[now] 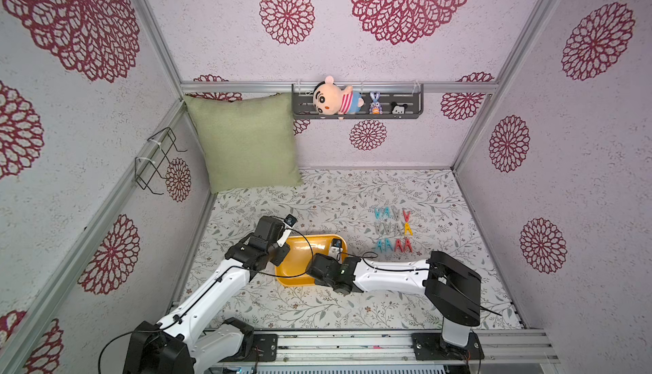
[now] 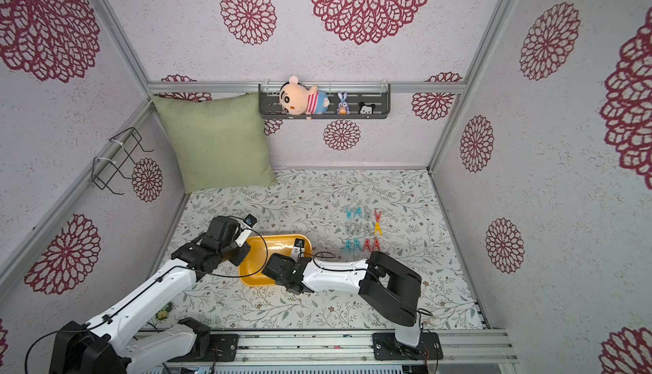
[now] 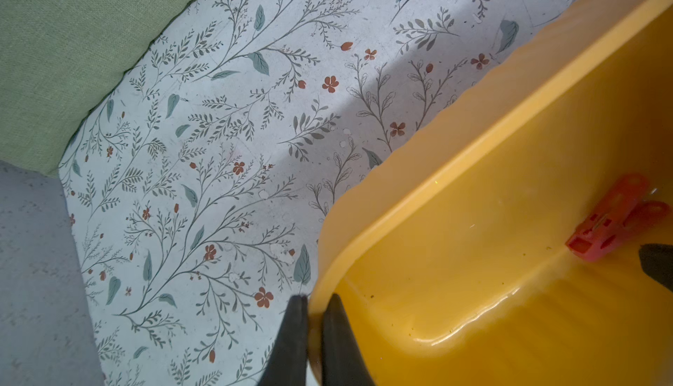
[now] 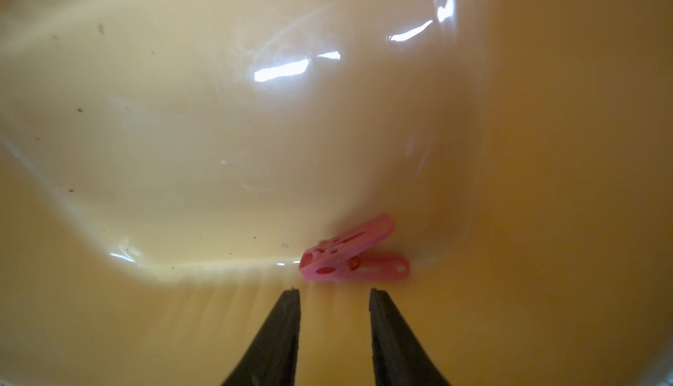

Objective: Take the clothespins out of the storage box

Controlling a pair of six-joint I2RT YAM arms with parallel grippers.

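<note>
A yellow-orange storage box point(image 1: 296, 260) rests on the floral table. At its left end my left gripper is shut with the thin box rim point(image 3: 448, 165) between its fingers. One pinkish-red clothespin lies inside, against the foot of a side wall; the left wrist view shows the same red clothespin point(image 3: 604, 226) on the box floor. My right gripper points down into the box, open and empty, its fingertips just short of the clothespin in that view. Both top views have the right arm covering that end of the box.
Several clothespins in blue, red, clear and a yellow one point(image 1: 407, 228) lie in rows on the table right of the box. A green cushion point(image 1: 248, 143) leans at the back left. A grey shelf point(image 1: 407, 112) with toys hangs on the back wall.
</note>
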